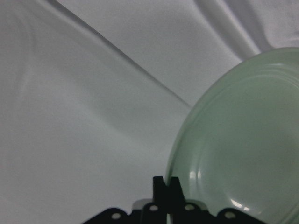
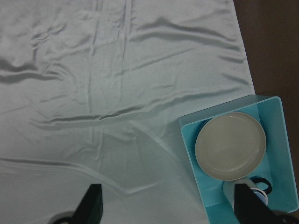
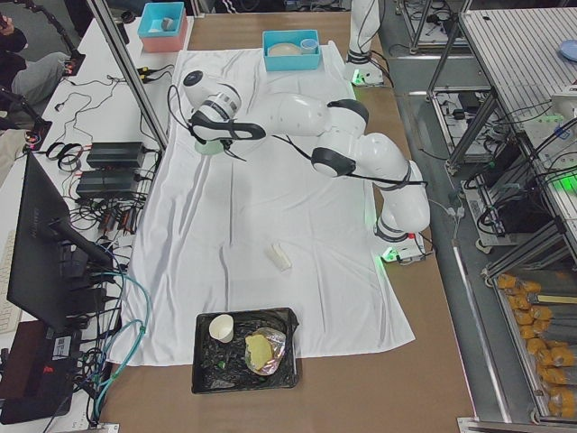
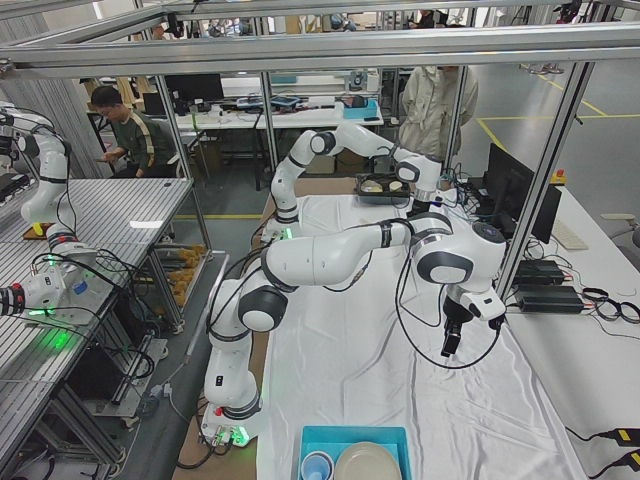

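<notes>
A pale green plate [image 1: 238, 135] fills the right of the left wrist view; my left gripper is shut on its rim. In the camera left view the plate [image 3: 206, 149] is mostly hidden under the left arm's wrist, upper left on the white cloth. My right gripper is open and empty above the cloth, left of and over the edge of a blue bin [image 2: 282, 140] holding a cream plate [image 2: 231, 144] and a cup [image 2: 230, 191].
A black tray [image 3: 207, 370] with a white cup [image 3: 221, 327] and a yellow item on foil [image 3: 260, 350] stands at the cloth's near end. A small pale item [image 3: 279, 257] lies mid-cloth. A monitor [image 3: 41, 244] borders the left side.
</notes>
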